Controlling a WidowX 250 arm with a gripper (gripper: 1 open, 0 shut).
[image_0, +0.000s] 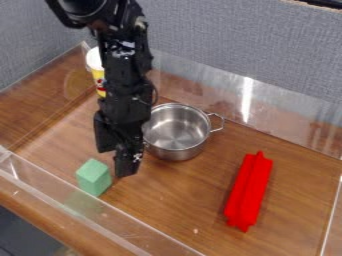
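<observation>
My black gripper (116, 152) hangs from above in the middle-left of the camera view, open, its fingers spread above and just behind a green block (94, 178). A steel pot (179, 134) with loop handles stands just right of the gripper, partly hidden by the arm on its left side.
A long red object (249, 191) lies on the right of the wooden table (187, 208). A yellow and white cup (96, 64) stands at the back left, partly behind the arm. Clear plastic edging runs along the front and back of the table.
</observation>
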